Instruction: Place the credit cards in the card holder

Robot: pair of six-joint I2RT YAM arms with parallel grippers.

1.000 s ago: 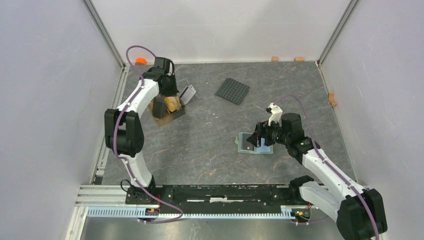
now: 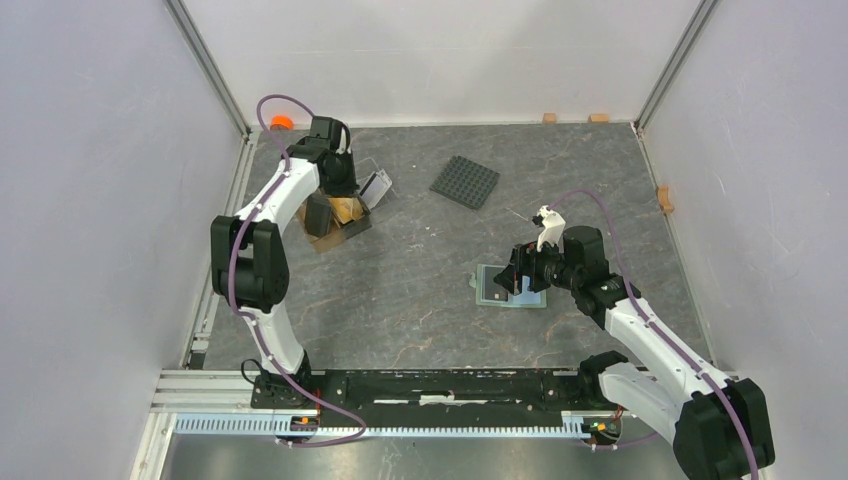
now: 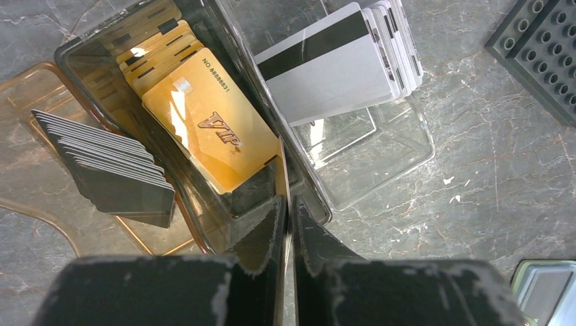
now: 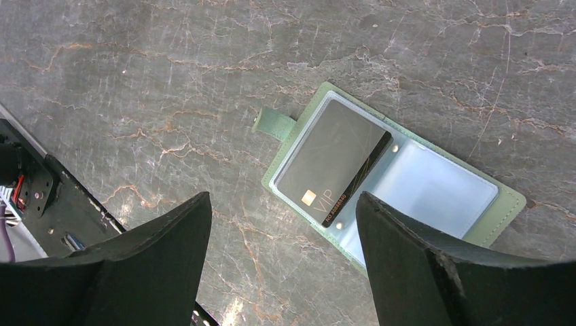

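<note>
Yellow VIP cards (image 3: 204, 115) lie in a smoky plastic box (image 3: 78, 64). Dark cards (image 3: 119, 176) sit left of it on an amber tray, white-backed cards (image 3: 322, 81) right of it on a clear lid. My left gripper is over the box, shut on a yellow card seen edge-on. On the right side of the table, a green open card holder (image 4: 496, 210) holds a black VIP card (image 4: 333, 153) in its left sleeve; the other sleeve looks pale and cardless. My right gripper hangs open above it, empty.
A dark grey grid pad (image 2: 464, 182) lies at the back middle. An orange round object (image 2: 281, 121) is at the back left. The middle and front of the table between the arms are clear.
My left arm has shifted very slightly to the right over the box. The right arm is still.
</note>
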